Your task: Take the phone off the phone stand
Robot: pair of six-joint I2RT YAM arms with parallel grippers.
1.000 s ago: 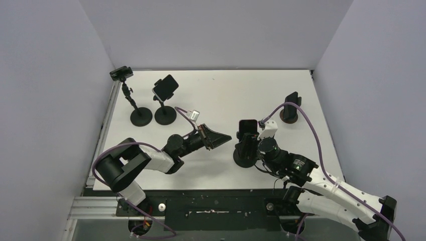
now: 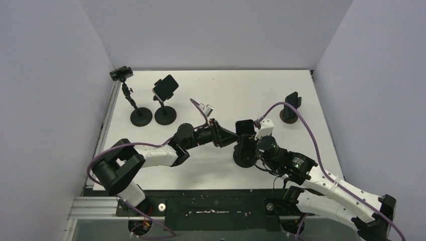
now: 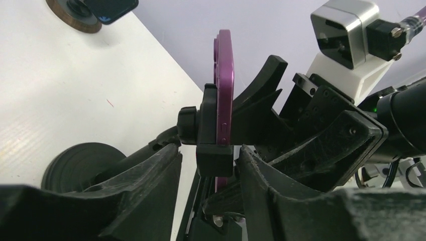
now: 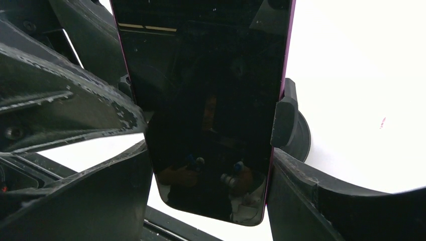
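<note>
The phone [image 2: 244, 126], black-screened with a magenta edge [image 3: 225, 100], stands upright in the clamp of a black stand [image 2: 243, 161]. My right gripper has its fingers either side of the phone's lower part, against or very near its edges. My left gripper has come in from the left, its part-open fingertips flanking the black clamp [image 3: 215, 160] at the phone's side; whether they touch it is unclear. In the right wrist view a left finger [image 4: 75, 110] reaches to the phone's edge.
At back left stand an empty-looking stand [image 2: 141, 116] and a stand with a phone [image 2: 165, 88]. Another held phone [image 2: 291, 104] stands at the right. The back middle of the white table [image 2: 216, 85] is clear.
My left gripper has moved right and slightly up to the middle stand. The phone's top appears shifted slightly left; the right arm is nearly unchanged.
</note>
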